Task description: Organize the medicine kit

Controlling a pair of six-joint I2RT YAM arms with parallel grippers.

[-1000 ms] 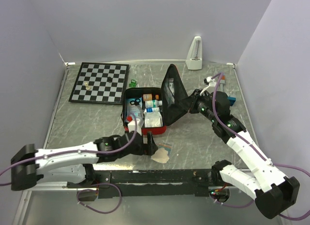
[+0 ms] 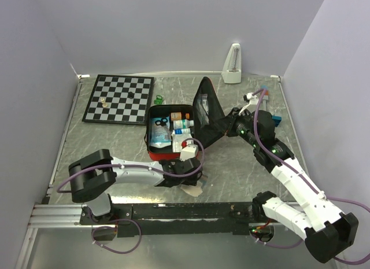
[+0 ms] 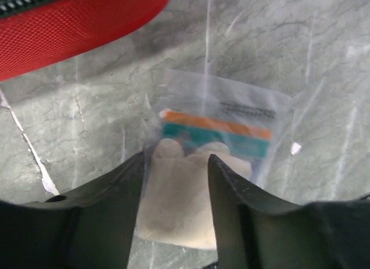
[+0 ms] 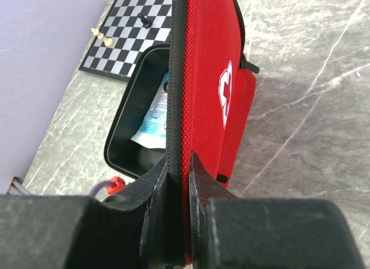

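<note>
A clear zip bag (image 3: 199,182) with beige contents and an orange and teal stripe lies flat on the table in front of the kit. Over its beige end, my left gripper is part open, with a finger to either side and the bag visible between them; whether they touch it I cannot tell. The red and black medicine kit (image 2: 148,130) stands unzipped, bottles, scissors and packets inside. Its raised lid (image 4: 211,89) is pinched at the edge by my right gripper, which is shut on it.
A chessboard (image 2: 118,99) with a few pieces lies at the back left, green scissors (image 2: 158,99) beside it. A white metronome (image 2: 232,63) stands at the back wall. Blue items (image 2: 276,120) sit behind the right arm. Bare table lies right of the bag.
My left arm has swung right and reached over the bag, now covering part of it in the top view. The right arm and the lid have stayed still.
</note>
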